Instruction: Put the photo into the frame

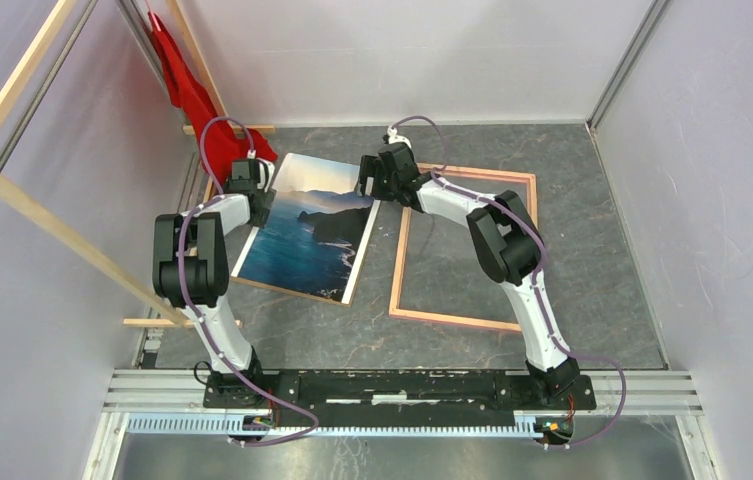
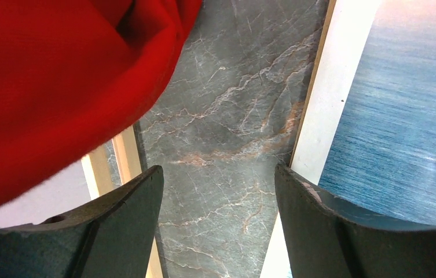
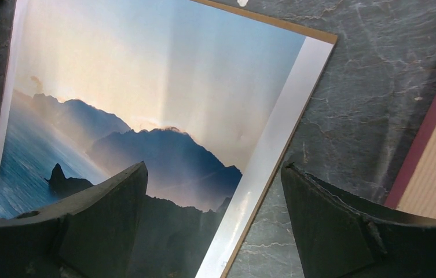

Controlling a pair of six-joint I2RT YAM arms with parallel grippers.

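The photo (image 1: 312, 235), a coastal sea scene with white side borders on a thin brown backing, lies flat and slightly turned on the grey floor. To its right lies the wooden picture frame (image 1: 398, 262), an empty rectangle partly under my right arm. My left gripper is part open at the photo's left edge; its right finger (image 2: 325, 226) overlaps that border, with only floor between the tips. My right gripper stands open across the photo's upper right border, one finger over the picture and the other over the floor. Contact heights cannot be told.
A red cloth (image 1: 187, 90) hangs from a wooden rack (image 1: 62, 230) on the left, close beside my left gripper. White walls close off the back and sides. Bare floor (image 1: 592, 250) lies right of the frame.
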